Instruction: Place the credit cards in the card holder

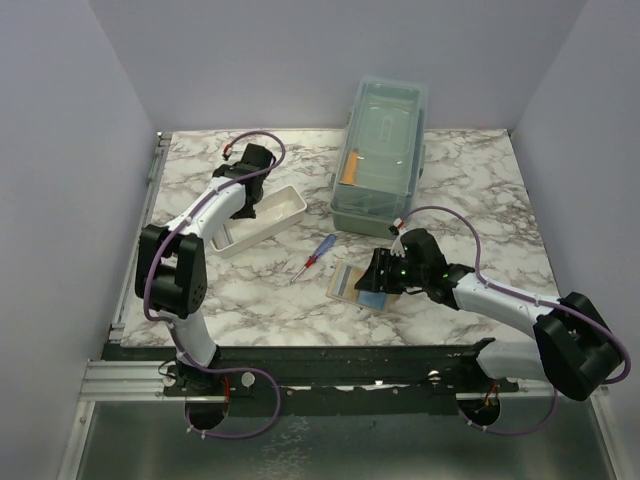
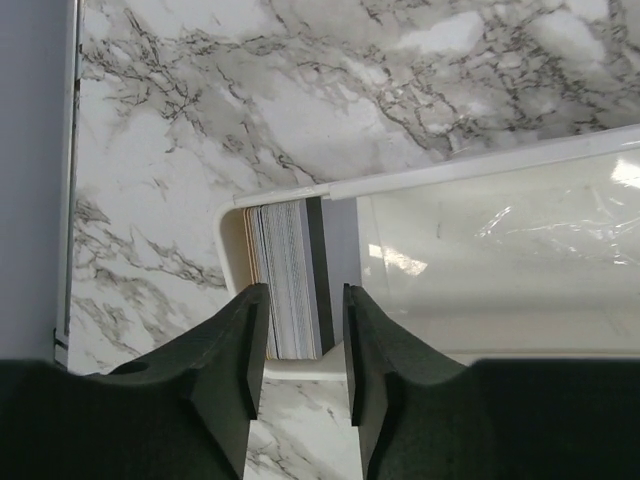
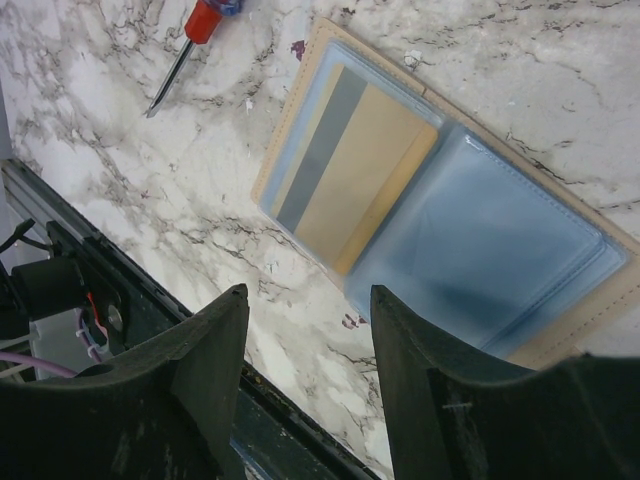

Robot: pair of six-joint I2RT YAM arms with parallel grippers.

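In the left wrist view, a stack of cards (image 2: 287, 278) stands packed at the left end of a long white box (image 2: 470, 260); my left gripper is open above it, nothing between its fingers. From the top, that gripper (image 1: 240, 205) hangs over the box. My right gripper is open above an open card holder (image 3: 480, 245), which has a striped cream card (image 3: 355, 170) in its left side and clear blue sleeves on its right.
A screwdriver (image 1: 325, 245) lies between box and holder. A lidded plastic container (image 1: 380, 140) stands at the back middle. The marble table (image 1: 475, 170) is clear at the back right and front left.
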